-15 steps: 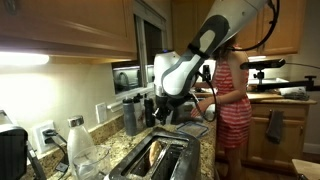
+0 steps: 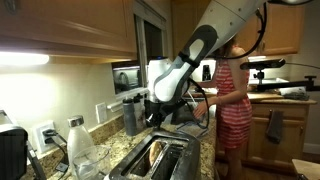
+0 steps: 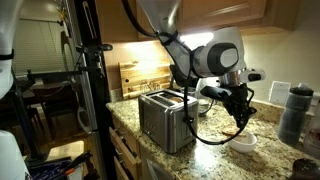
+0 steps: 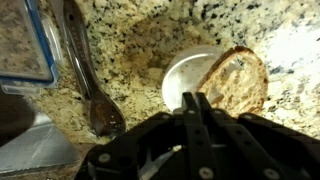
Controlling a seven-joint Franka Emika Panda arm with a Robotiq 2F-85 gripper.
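In the wrist view, my gripper reaches in from the bottom, its dark fingers against the lower edge of a slice of bread (image 4: 240,82). The gripper appears shut on that slice, though the fingers hide where they meet it. The brown-crusted slice overlaps the right side of a small white bowl (image 4: 180,78); whether it rests on the bowl is unclear. Exterior view 2 shows the gripper (image 3: 240,122) close above the bowl (image 3: 243,144). A silver toaster (image 3: 165,122) stands to the left there, with bread (image 2: 155,152) showing in its top in exterior view 1.
A dark-handled spoon (image 4: 90,75) lies on the counter beside a blue-rimmed clear container (image 4: 28,45). Dark bottles (image 3: 293,115) stand near the wall. A clear bottle (image 2: 80,145) is to the left of the toaster. A person in a red dress (image 2: 236,110) stands across the counter.
The arm has shifted slightly to the left and lower in exterior view 1. The toaster and the bread in it look unmoved.
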